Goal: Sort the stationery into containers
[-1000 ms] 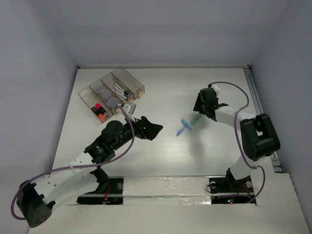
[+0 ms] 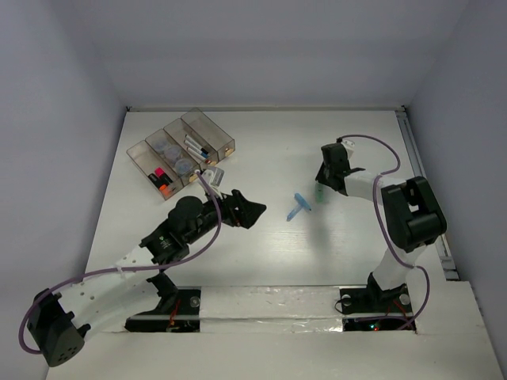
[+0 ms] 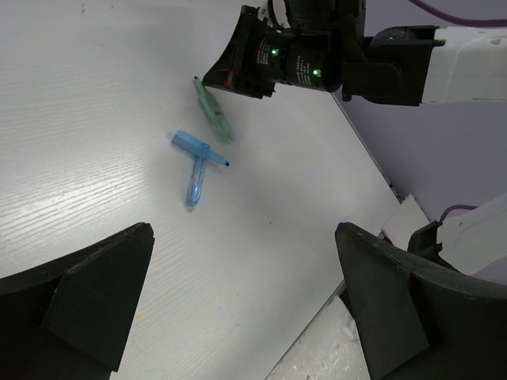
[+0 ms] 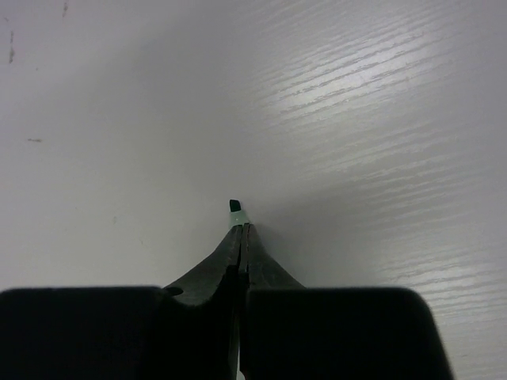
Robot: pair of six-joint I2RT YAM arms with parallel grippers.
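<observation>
A green marker (image 3: 214, 115) lies on the table at the right, its dark tip by the right gripper (image 2: 320, 179). In the right wrist view the marker's tip (image 4: 236, 210) shows just beyond my right fingers, which stand close together; whether they grip it is not clear, and the rest of its body is hidden. Beside it lie a blue marker (image 3: 200, 148) with a dark tip and a second blue piece (image 3: 196, 182), touching in a T shape. My left gripper is wide open and empty, to the left of the blue pieces.
At the back left stands a clear divided organizer (image 2: 214, 126), holding pens (image 2: 196, 147), round clear items (image 2: 182, 166) and red and black pieces (image 2: 161, 180) in separate compartments. Bare table spreads between the organizer and the right arm.
The right gripper has shifted slightly left and lower in the top view. The green marker has turned from slanted to nearly vertical there. The left arm has lowered slightly, and the blue pieces look unmoved.
</observation>
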